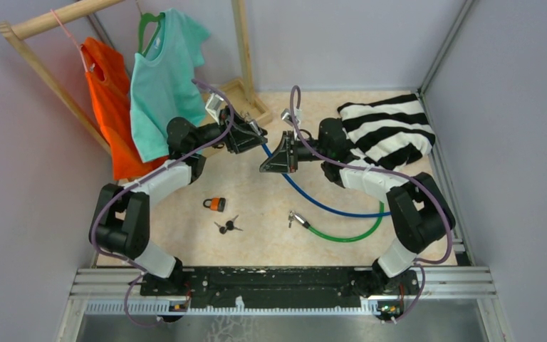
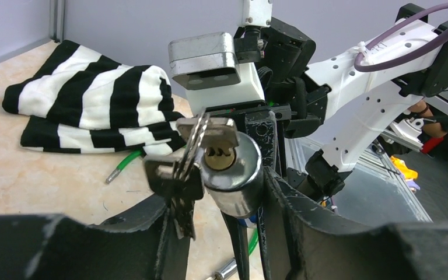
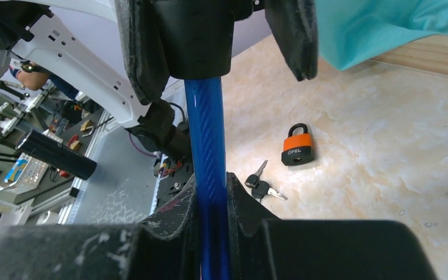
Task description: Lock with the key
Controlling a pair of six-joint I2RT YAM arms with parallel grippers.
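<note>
My right gripper (image 1: 279,162) is shut on the blue cable (image 3: 207,151) below its lock head. In the left wrist view the metal lock head (image 2: 236,184) has keys (image 2: 172,181) at its brass keyway, apparently one inserted, with another hanging. My left gripper (image 1: 249,139) surrounds the head and keys with its fingers part open; whether they grip is unclear. The green cable (image 1: 345,239) lies at the front right with keys at its end.
An orange padlock (image 1: 214,204) and loose keys (image 1: 229,225) lie on the front left table. Shirts hang from a wooden rack (image 1: 35,60) at back left; a striped cloth (image 1: 384,128) lies at back right.
</note>
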